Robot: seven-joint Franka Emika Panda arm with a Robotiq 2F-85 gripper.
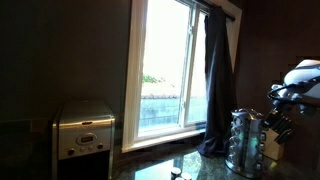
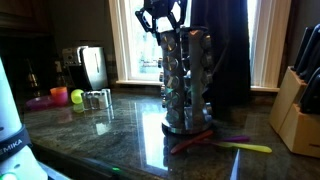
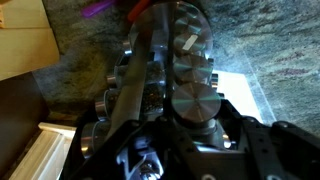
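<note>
A tall metal spice rack [image 2: 190, 85] stands on the dark counter in front of the window, its columns filled with jars. My gripper [image 2: 162, 24] is at the top of the rack, pointing down. In the wrist view, a jar with a round brushed-metal lid [image 3: 196, 102] sits at the fingers, and the gripper appears shut on it. The jar's lower part is hidden beneath its lid, so I cannot tell whether it still rests in the rack. In exterior view 1 the gripper [image 1: 276, 122] overlaps the rack's right side and its fingers are dark and hard to make out.
Purple, red and yellow-green utensils [image 2: 225, 145] lie right of the rack's base. A wooden knife block [image 2: 298, 115] stands farther right. Several small jars [image 2: 97, 99], a green ball [image 2: 77, 96] and a coffee maker [image 2: 86, 67] are on the left. The front-left counter is clear.
</note>
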